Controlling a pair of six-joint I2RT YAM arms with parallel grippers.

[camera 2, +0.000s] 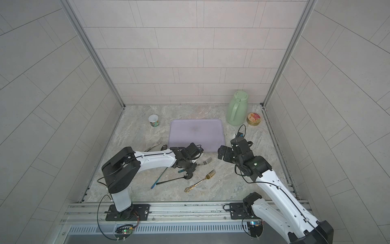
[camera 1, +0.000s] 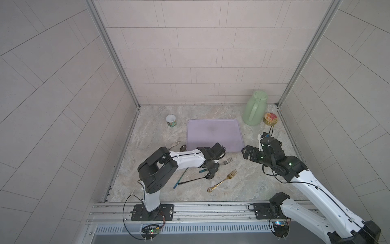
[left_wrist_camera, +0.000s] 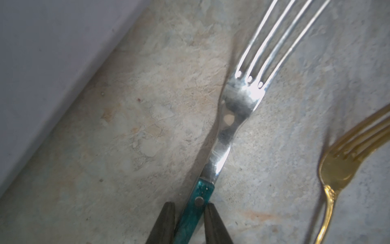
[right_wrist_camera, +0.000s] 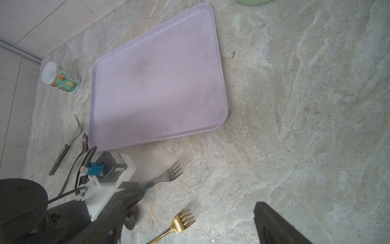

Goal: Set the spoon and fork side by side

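A silver fork with a teal handle [left_wrist_camera: 229, 118] lies below the tray's front edge; my left gripper is low over it, part open, one finger either side of the teal handle. A gold fork [left_wrist_camera: 341, 168] lies to its right. Beside them a dark-handled spoon [camera 1: 209, 175] lies pointing right, partly hidden in the right wrist view. Another fork [right_wrist_camera: 73, 136] and spoon [right_wrist_camera: 84, 144] lie at the left. My right gripper [camera 1: 251, 153] hangs open right of the tray, nothing between its fingers.
The lilac tray [camera 1: 215, 126] is empty. A green pitcher [camera 1: 254, 109] and a round tin [camera 1: 270, 118] stand at back right, a small cup [camera 1: 171, 120] at back left. Bare counter lies right of the forks.
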